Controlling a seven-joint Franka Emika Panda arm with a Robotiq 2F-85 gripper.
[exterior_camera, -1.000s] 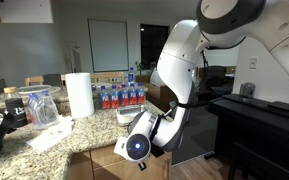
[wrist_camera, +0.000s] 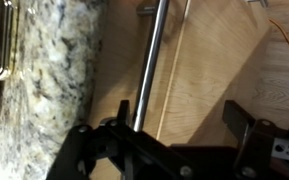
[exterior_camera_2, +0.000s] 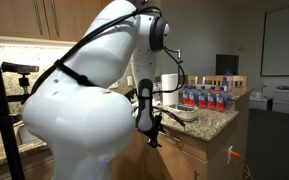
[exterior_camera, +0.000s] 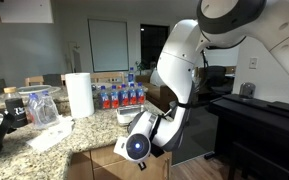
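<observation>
In the wrist view my gripper is open, with one finger (wrist_camera: 74, 148) by the granite edge and the other finger (wrist_camera: 238, 118) over the wood side. A metal bar handle (wrist_camera: 152, 65) runs along the wooden cabinet front (wrist_camera: 209, 60) and passes between the open fingers; contact cannot be told. Seen from outside, the gripper (exterior_camera_2: 155, 138) is low at the cabinet front, just below the counter's edge.
Above lies the granite counter (exterior_camera: 44, 160), with a paper towel roll (exterior_camera: 80, 96), several red-and-blue bottles (exterior_camera: 122, 98), a metal rack (exterior_camera: 130, 113) and a dark bottle (exterior_camera: 15, 107). An orange cable (wrist_camera: 287, 38) lies on the floor beyond the cabinet.
</observation>
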